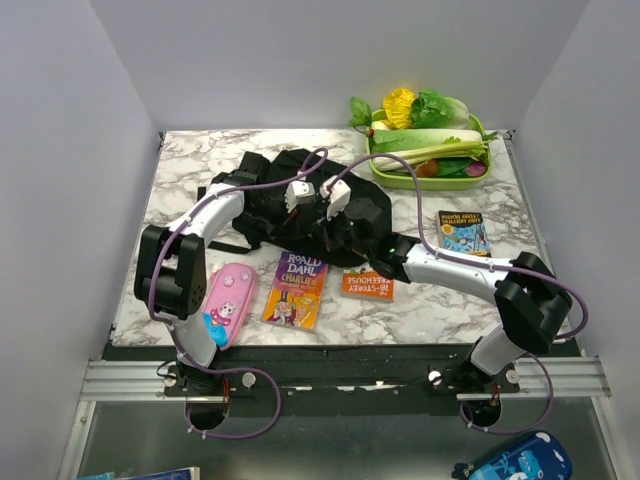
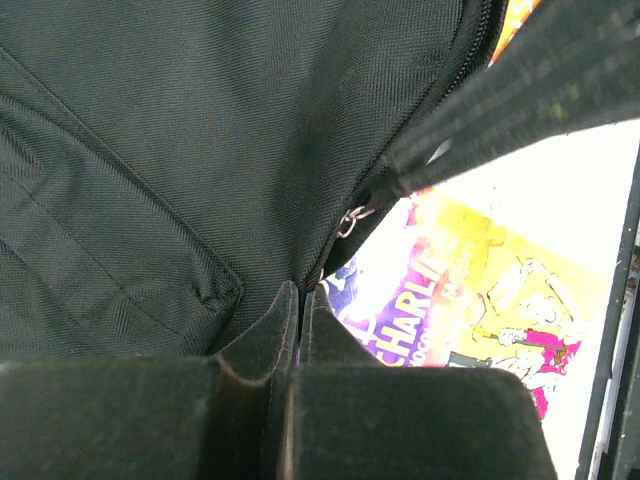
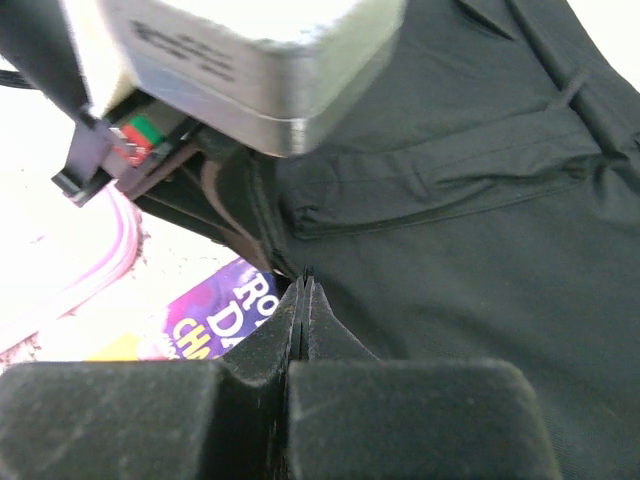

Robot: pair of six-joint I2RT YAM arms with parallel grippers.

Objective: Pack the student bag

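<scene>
The black student bag (image 1: 355, 188) lies flat at the table's middle. In the left wrist view its zippered edge runs down to my left gripper, whose fingertips are shut on a fold of that edge. A small metal zipper pull (image 2: 347, 222) hangs close by, at the tip of the other gripper's dark finger (image 2: 520, 90). My right gripper is shut against the bag; whether it has the pull is hidden. Below the bag lie the Charlie book (image 1: 296, 290) and an orange-red book (image 1: 367, 284), partly under the bag. A pink pencil case (image 1: 229, 303) sits left.
A green basket of vegetables (image 1: 430, 183) stands at the back right. One more book (image 1: 463, 233) lies at the right. A blue case (image 1: 520, 460) is off the table, front right. Bare marble (image 1: 440, 310) shows at front right.
</scene>
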